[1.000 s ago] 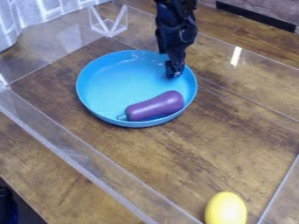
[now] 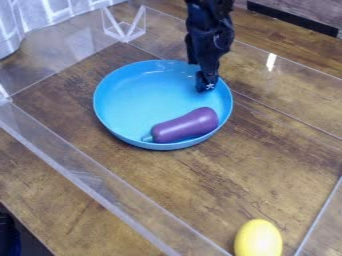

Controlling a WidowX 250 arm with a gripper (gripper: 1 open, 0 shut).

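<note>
A blue round tray (image 2: 127,100) rests on the wooden table with a purple toy eggplant (image 2: 183,125) lying in its lower right part. The dark robot gripper (image 2: 205,76) reaches down from the top to the tray's upper right rim. Whether its fingers are open or closed on the rim is too dark and small to tell.
A yellow egg-shaped object (image 2: 258,238) lies at the bottom right. Clear plastic strips edge the wooden work area (image 2: 267,130), and a small transparent object stands at the upper left. The right and lower middle of the wood are otherwise clear.
The blue tray and the eggplant in it have shifted slightly right and down, along with the gripper at the rim.
</note>
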